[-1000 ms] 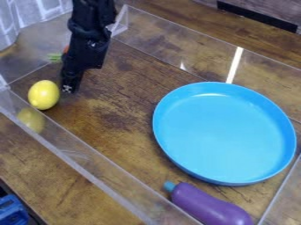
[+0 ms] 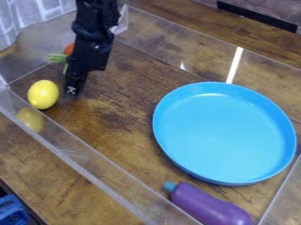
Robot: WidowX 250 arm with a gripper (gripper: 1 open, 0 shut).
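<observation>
My black gripper [image 2: 73, 86] reaches down from the top left to the wooden floor of the bin, just right and above a yellow lemon [image 2: 44, 94]. It looks shut, with nothing visible between its fingers, though the tips are small and dark. A carrot [image 2: 69, 48] with a green top lies behind the gripper, partly hidden by it.
A large blue plate [image 2: 223, 132] fills the right side. A purple eggplant [image 2: 212, 207] lies at the bottom right, by the clear bin wall [image 2: 106, 176]. The middle of the wooden floor is bare.
My gripper has shifted slightly, staying low beside the lemon. The lemon, plate and eggplant look unmoved.
</observation>
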